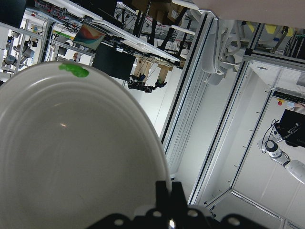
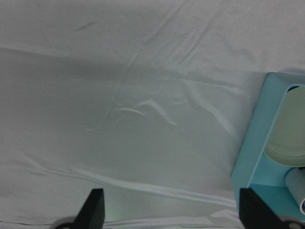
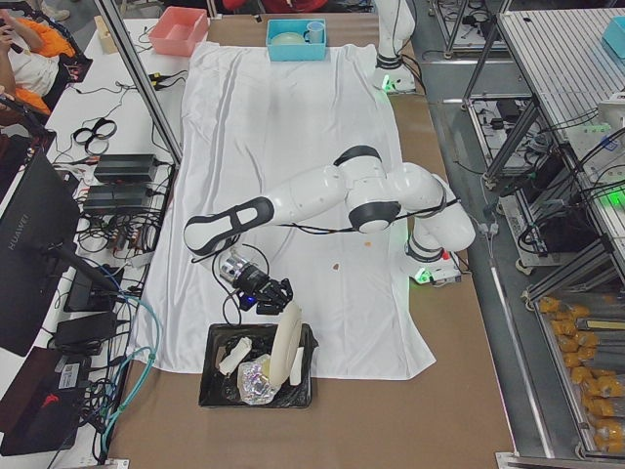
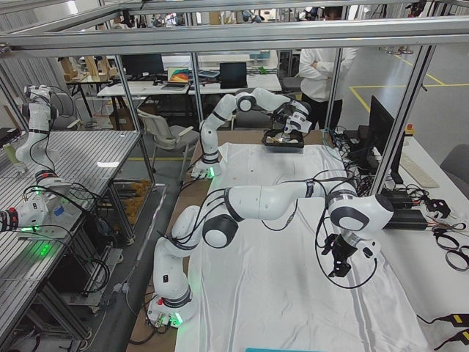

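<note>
A white plate [image 1: 76, 143] with a green smear near its rim is gripped at the edge by my left gripper. In the camera left view the plate [image 3: 285, 344] is tipped steeply over a black-lined bin [image 3: 220, 391], which holds white pieces and crumpled foil [image 3: 256, 384]. My right gripper is open, pointing down over the white cloth, beside a teal box [image 2: 253, 143] holding a pale plate [image 2: 287, 133] and a cup [image 2: 297, 190].
A pink bin [image 3: 178, 29] stands at the back left. The white cloth [image 3: 283, 117] is mostly clear. Monitors, cables and devices line the left side; a metal frame surrounds the workspace.
</note>
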